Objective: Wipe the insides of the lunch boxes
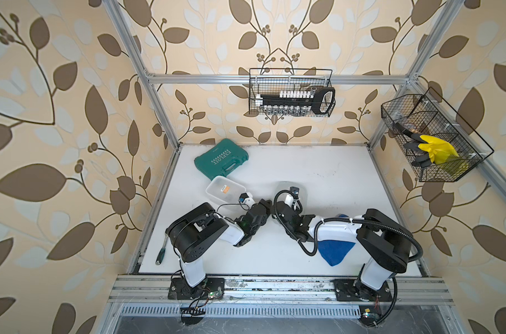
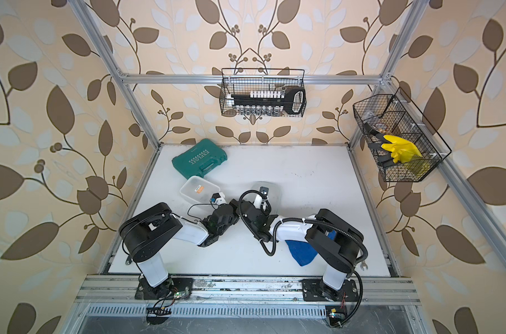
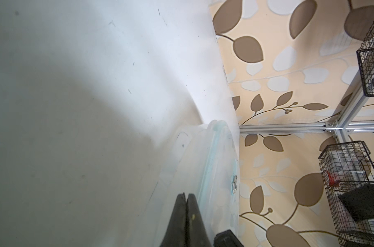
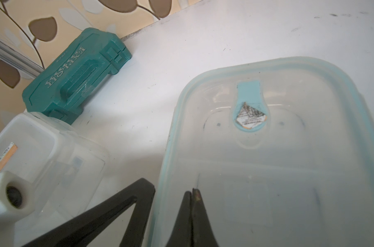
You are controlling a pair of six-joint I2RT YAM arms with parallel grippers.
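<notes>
In the right wrist view, a clear lunch box (image 4: 252,164) with a pale blue rim has its cover on. My right gripper is over that cover, fingertips together with nothing between them. Along the box's left side reaches my left gripper's black finger (image 4: 112,210). The left wrist view shows my left gripper shut and empty beside the box's rim (image 3: 209,160), which lies outside the fingers. An open lunch box (image 1: 226,189) with an orange label stands to the left. A blue cloth (image 1: 336,251) lies partly under the right arm.
A green case (image 1: 221,158) sits behind the open box. The screwdriver (image 1: 161,251) lies at the table's left edge. Wire baskets (image 1: 291,91) hang on the back and right walls. The back right of the white table (image 1: 342,172) is bare.
</notes>
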